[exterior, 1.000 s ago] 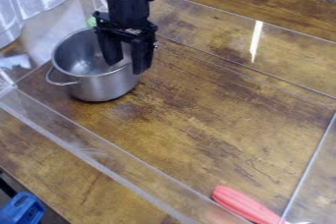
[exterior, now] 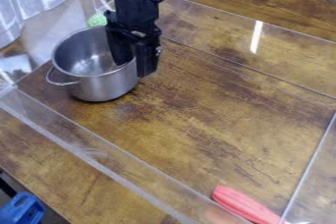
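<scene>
A steel pot point(exterior: 92, 79) with a side handle stands on the wooden surface at the upper left. The black gripper point(exterior: 136, 51) is down at the pot's right rim, partly over its opening. Its fingertips are dark and overlap the rim, so whether they are shut on it is unclear.
A green object point(exterior: 97, 19) sits behind the pot against a pale, crinkled backdrop. A red-handled item point(exterior: 246, 203) lies at the bottom right, a blue object point(exterior: 19, 210) at the bottom left. The middle and right of the wooden surface point(exterior: 223, 110) are otherwise bare, with clear strips along it.
The arm and gripper have shifted very slightly at the pot's rim. The pot stands in about the same place.
</scene>
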